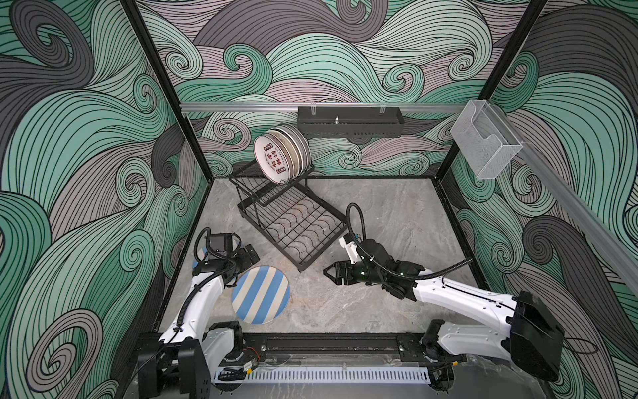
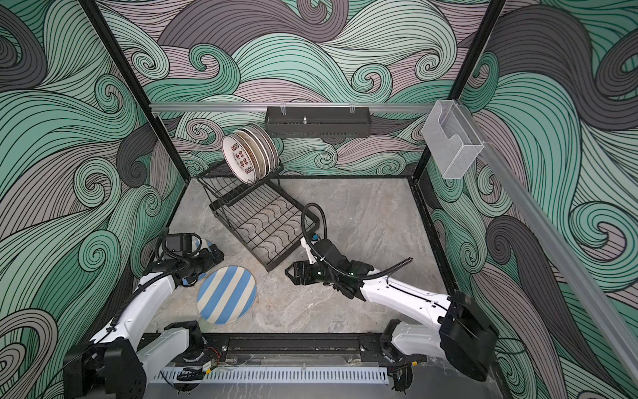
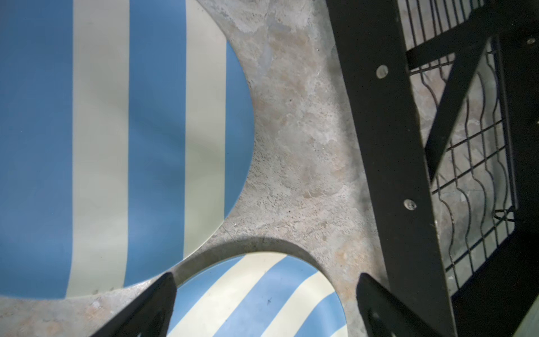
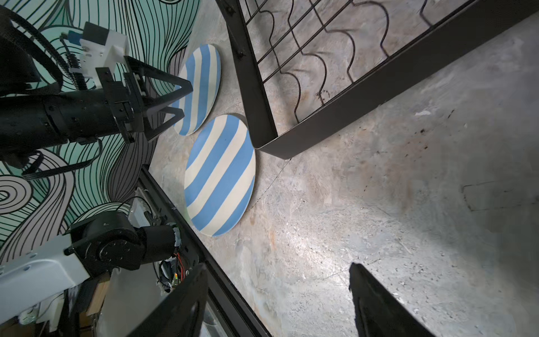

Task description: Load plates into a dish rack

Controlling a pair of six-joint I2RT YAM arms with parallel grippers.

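Note:
Two blue-and-cream striped plates lie on the table. The front plate [image 1: 260, 294] is in full view from above. The second plate [image 4: 203, 84] is partly under my left arm in the top views. Over the plates hangs my left gripper, fingers apart; in the left wrist view a striped plate [image 3: 258, 303] shows beyond the gap, not gripped. My right gripper [image 1: 334, 273] is just right of the rack's near corner, its fingers [image 4: 188, 300] parted with only bare table beneath. The black wire dish rack [image 1: 271, 236] has several patterned plates [image 1: 273, 159] standing at its back end.
A black holder [image 1: 350, 122] hangs on the back rail. A white mesh bin [image 1: 485, 141] is fixed at the right. Table surface right of the rack [image 1: 405, 219] is clear. The rack's raised frame stands close to the left gripper.

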